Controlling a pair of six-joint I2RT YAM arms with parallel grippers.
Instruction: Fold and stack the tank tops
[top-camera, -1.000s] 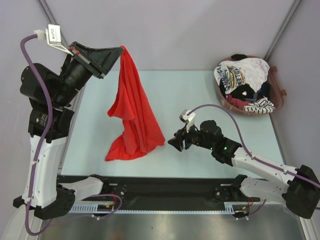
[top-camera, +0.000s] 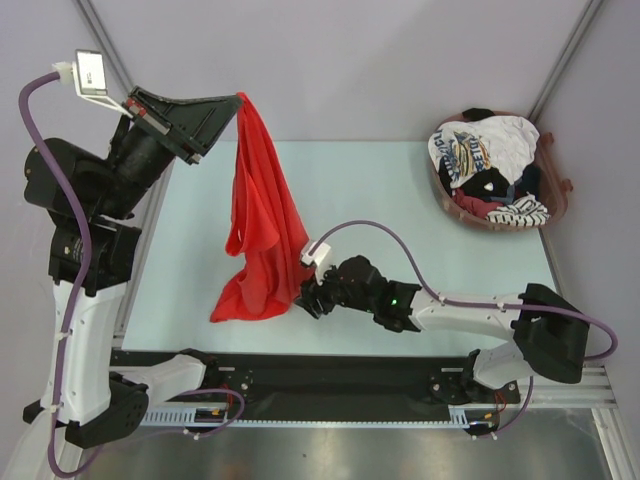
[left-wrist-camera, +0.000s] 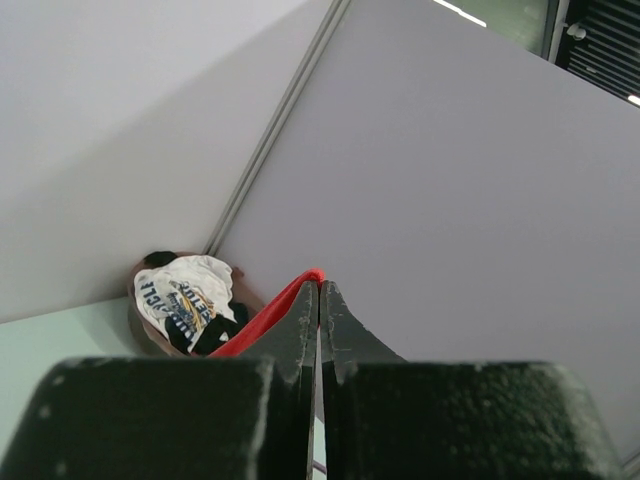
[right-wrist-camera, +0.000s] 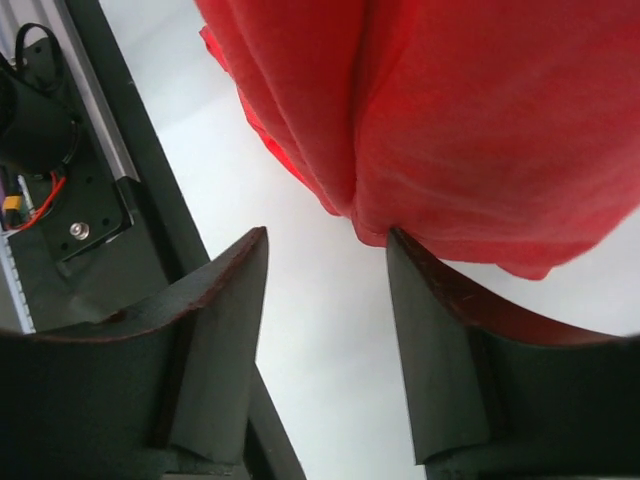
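A red tank top hangs from my left gripper, which is raised high over the table's left side. Its lower part rests on the table in loose folds. In the left wrist view a thin red edge of the cloth is pinched at the tips of the shut left fingers. My right gripper is low over the table at the cloth's lower right edge. Seen from the right wrist, its fingers stand wide apart, with the red cloth just beyond the tips and white table between them.
A brown basket heaped with white, black, striped and dark red clothes stands at the back right. The pale table is bare in the middle and right. Walls close in the back and sides.
My right gripper has moved left, up to the cloth's lower right edge. The left gripper has shifted slightly left, and the hanging cloth's folds have swung a little.
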